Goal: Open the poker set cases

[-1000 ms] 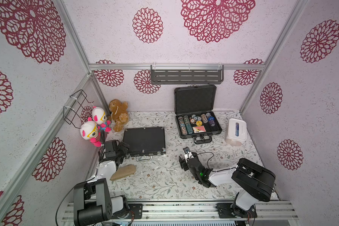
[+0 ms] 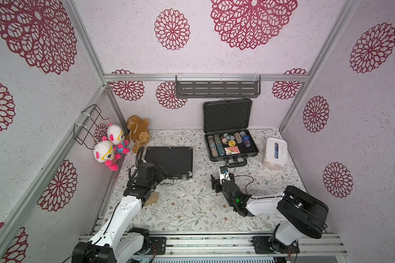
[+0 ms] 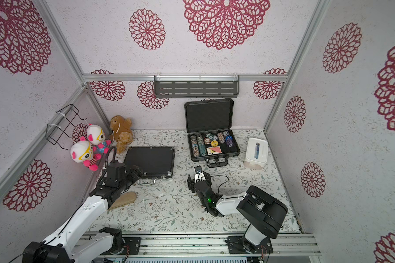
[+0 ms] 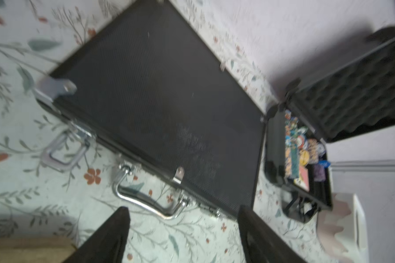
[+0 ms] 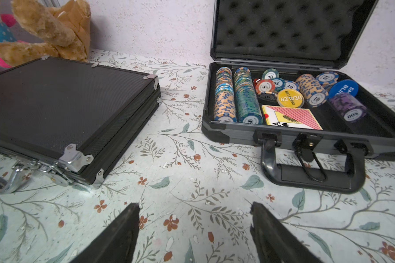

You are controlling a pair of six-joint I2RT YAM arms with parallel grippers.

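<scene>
The black poker case at left lies flat with its lid down. In the left wrist view its left latch is swung outward, off the lid; its right latch lies flat against the case's front edge. Between them the metal handle rests toward the front. My left gripper hovers over the case's front side, fingers apart and empty. The second case stands with its lid up, showing chips and a card deck. My right gripper is open, in front of it, holding nothing.
A white tub stands right of the raised-lid case. Plush toys sit at the back left corner. A tan oblong item lies near the left arm. Patterned table surface between and before the cases is free.
My left gripper has risen and swung right, from the case's left side to over its front. The case shifted slightly backward earlier on. My right gripper has moved slightly right.
</scene>
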